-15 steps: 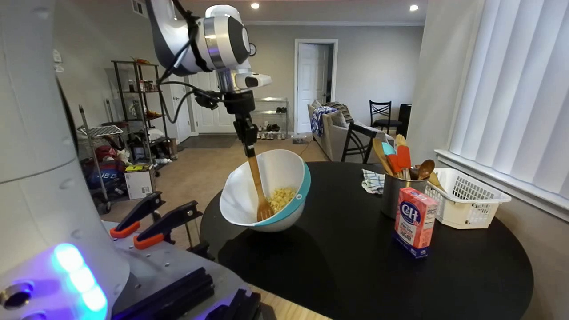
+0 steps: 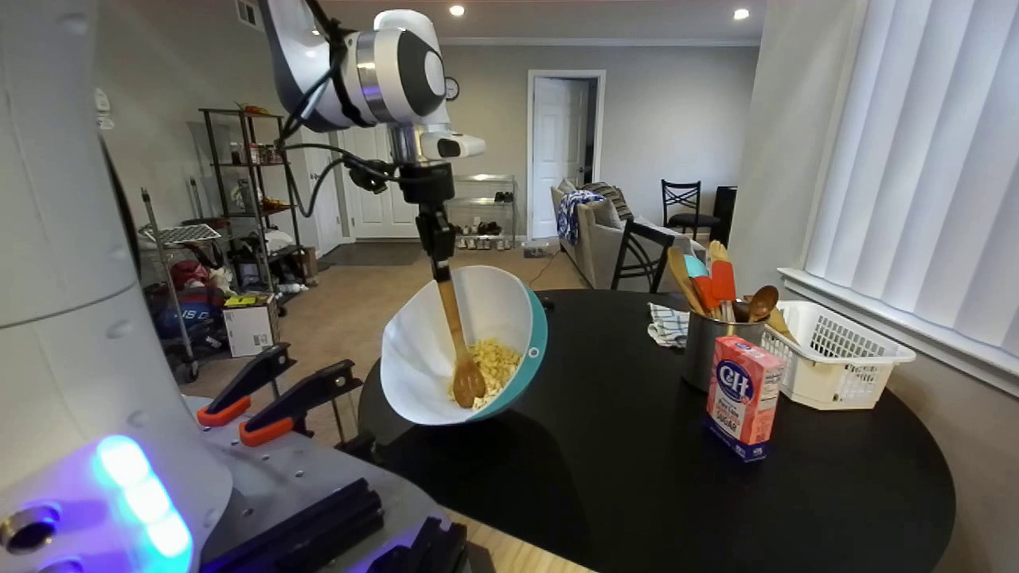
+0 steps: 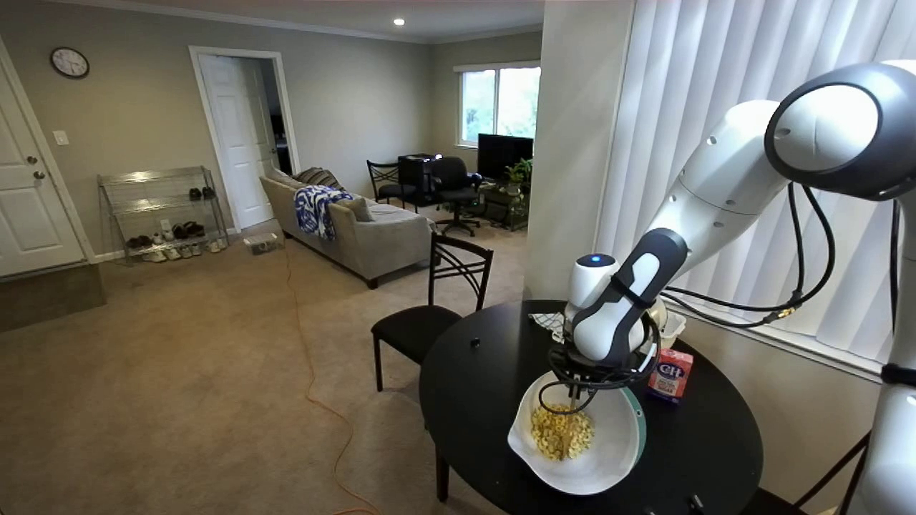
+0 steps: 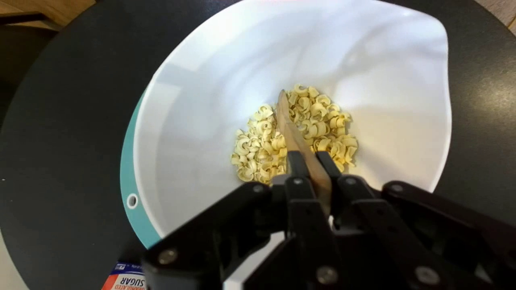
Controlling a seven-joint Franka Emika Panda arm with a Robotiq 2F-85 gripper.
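Observation:
My gripper is shut on the handle of a wooden spoon point(image 2: 451, 320), which points down into a large bowl. White inside and teal outside, the bowl point(image 2: 420, 339) leans steeply on the black table, its opening turned toward the exterior view 1 camera. Pale curled pasta point(image 4: 261, 145) lies gathered in the bottom of the bowl. The slotted head of the spoon rests at the pasta in exterior view 1. In the wrist view the wooden shaft runs out from between my black fingers over the pasta.
A C&H sugar box point(image 2: 745, 396) stands right of the bowl. Behind it are a metal canister point(image 2: 702, 348) of utensils, a white basket point(image 2: 841, 368) and a checked cloth point(image 2: 668, 325). Clamps point(image 2: 296, 401) sit by the arm's base. The table's front middle point(image 2: 650, 487) is clear.
The bowl has tilted further toward the exterior view 1 camera and shifted slightly left, so more of its inside shows. My gripper and the spoon have moved slightly left.

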